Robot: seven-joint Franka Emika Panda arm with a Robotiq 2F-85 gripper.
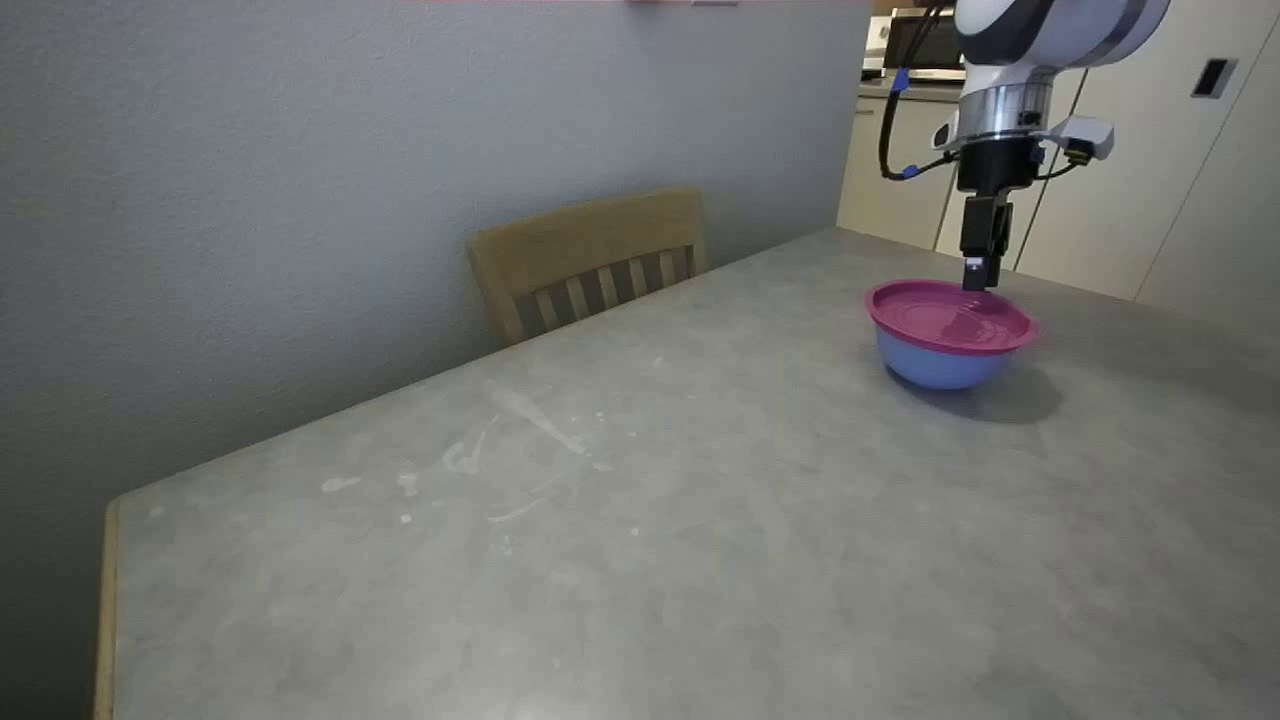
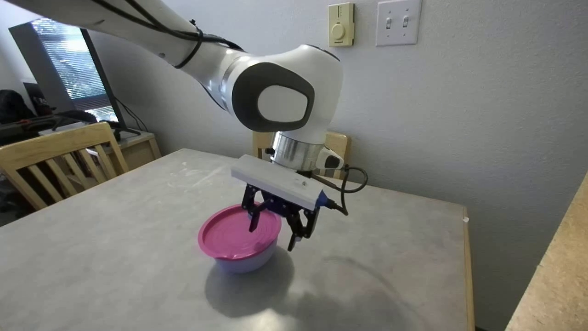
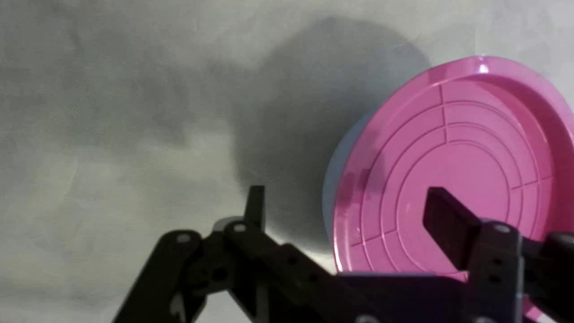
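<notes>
A blue bowl (image 1: 942,365) stands on the grey table, with a pink lid (image 1: 950,318) covering its top. In exterior view 2 the pink lid (image 2: 235,234) lies to the left of my gripper (image 2: 273,236), whose fingers are spread wide with the near rim of lid and bowl between them. One finger reaches over the lid and the other hangs outside the bowl, above bare table. The wrist view shows the same: the right finger (image 3: 449,226) is in front of the lid (image 3: 463,161), while the left finger (image 3: 255,207) is over the table. Whether a fingertip touches the lid I cannot tell.
The grey table (image 1: 576,516) is otherwise clear, apart from pale smudges on its surface. One wooden chair (image 1: 588,258) stands against its wall-side edge, another chair (image 2: 66,160) at its left end. A wall rises close behind.
</notes>
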